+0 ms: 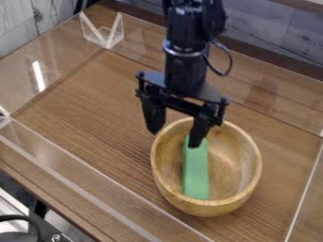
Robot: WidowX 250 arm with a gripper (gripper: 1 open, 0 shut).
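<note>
A tan oval bowl [239, 176] sits on the wooden table at lower centre-right, with a long green object [195, 180] lying inside it. My black gripper [177, 130] is open above the back rim of the bowl, one finger at the rim's back left and the other over the back end of the green object, with nothing visible between them.
The wooden table [76, 113] is clear to the left and behind the arm. A clear plastic piece stands at its left edge. Black cables show at the bottom left corner.
</note>
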